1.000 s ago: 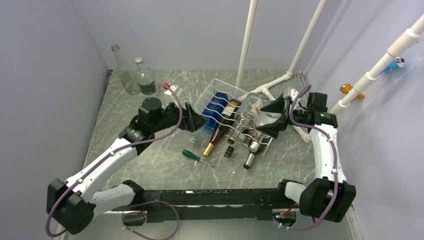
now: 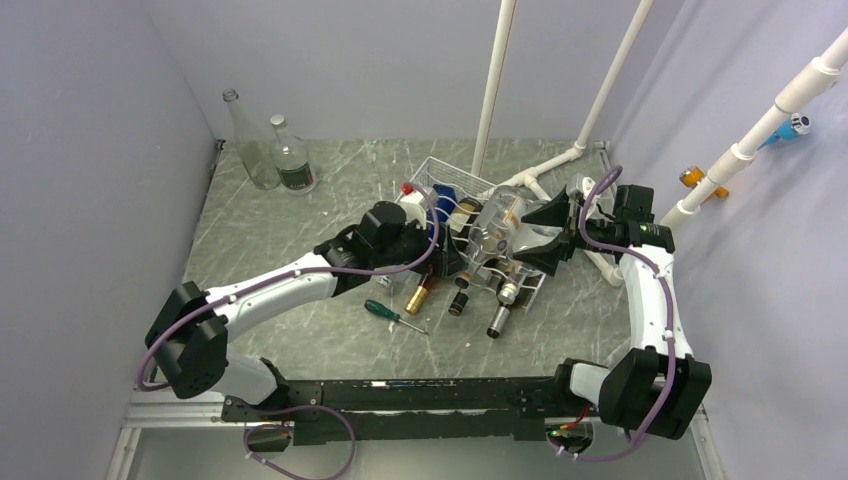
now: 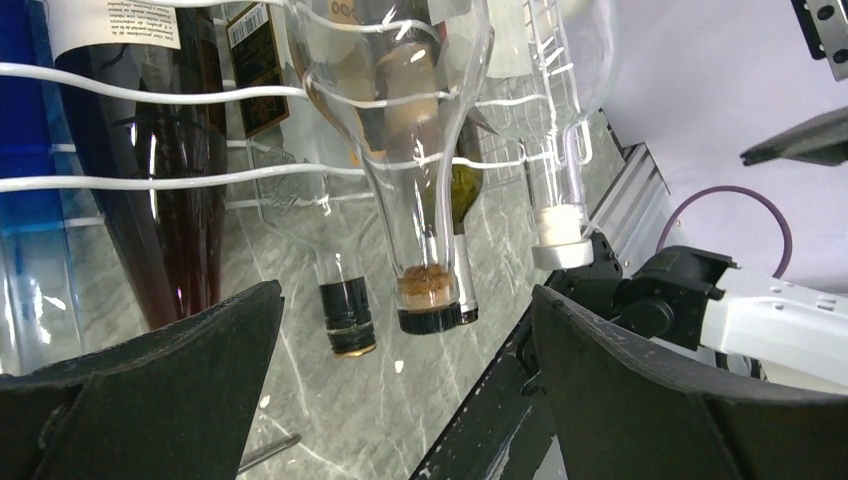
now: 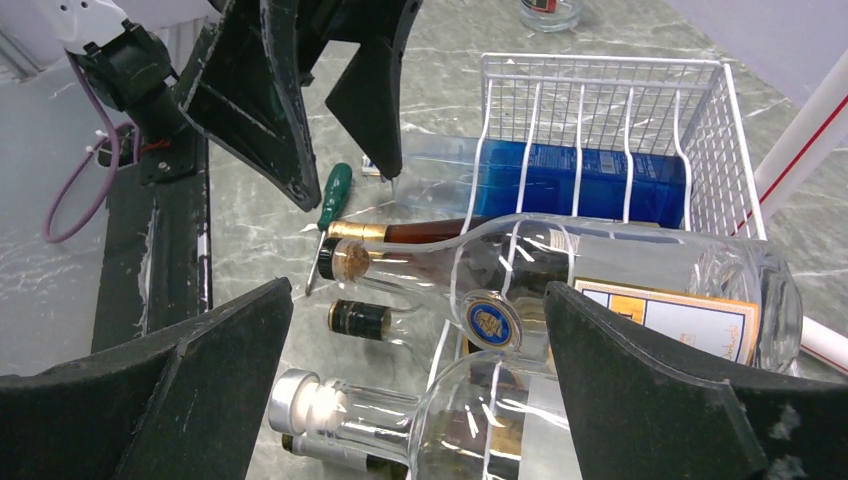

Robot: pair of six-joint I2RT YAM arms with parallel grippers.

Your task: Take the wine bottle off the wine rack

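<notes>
The white wire wine rack [image 2: 430, 168] holds several bottles side by side. A dark brown bottle [image 3: 165, 130] with a gold neck lies left of centre. Beside it is a large clear bottle [image 4: 640, 250] with a corked neck. Another clear bottle [image 4: 460, 430] lies nearer the right wrist camera. My left gripper [image 2: 449, 256] is over the rack's front part, above the bottle necks; in its wrist view the corked neck [image 3: 425, 240] shows between the spread fingers. My right gripper [image 2: 522, 236] stands open above the rack's right side, holding nothing.
A blue bottle [image 4: 560, 180] lies at the rack's far left. A green screwdriver [image 2: 393, 314] rests in front of the rack. Two upright bottles [image 2: 292, 160] stand at the back left. White pipes [image 2: 492, 90] rise behind the rack. The table's left side is clear except for the two upright bottles at the back.
My left gripper has moved right, from beside the rack to over it, now covering part of the brown bottle in the top view. The right arm and the bottles have stayed put.
</notes>
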